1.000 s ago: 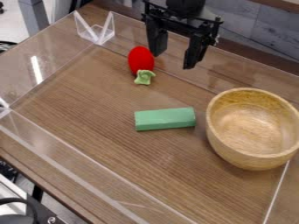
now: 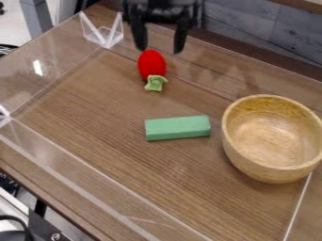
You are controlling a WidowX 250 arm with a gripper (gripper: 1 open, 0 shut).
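Note:
My dark gripper (image 2: 156, 28) hangs at the top centre, blurred, its fingers apart with nothing visible between them. Below it a red object (image 2: 151, 64) lies on the wooden table, with a small green piece (image 2: 156, 84) at its lower end. A green bar (image 2: 178, 127) lies near the middle.
A tan bowl (image 2: 272, 168) sits on the right. A clear plastic piece (image 2: 101, 32) stands at the upper left. The left and lower table (image 2: 113, 188) is mostly clear; a raised wooden edge (image 2: 265, 21) runs along the back right.
My gripper has moved up and to the left, away from the right side of the red object to above it. The objects on the table look unchanged.

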